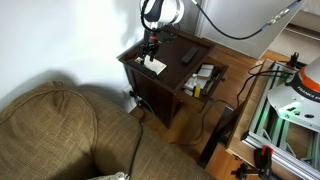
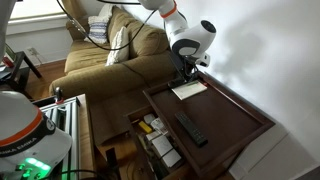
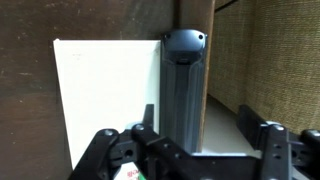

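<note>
In the wrist view a long black object (image 3: pixel 183 92) with a rounded, shiny end lies along the edge of the dark cabinet top (image 3: pixel 110 18). Beside it is a white sheet (image 3: pixel 108 88), also visible in the second exterior view as a pale sheet (image 2: pixel 188 90). My gripper has its fingers apart, one on either side of the black object as seen from the wrist. From the first exterior view the gripper (image 1: pixel 150 48) is low over the sheet's end of the top. Contact with the object cannot be made out.
Farther along the top lies a dark remote-like object (image 2: pixel 190 128). A drawer (image 2: pixel 140 135) stands pulled out in front, with several small items inside. A brown couch (image 1: pixel 60 130) is close to the cabinet's end, and a white wall (image 1: pixel 60 40) runs behind.
</note>
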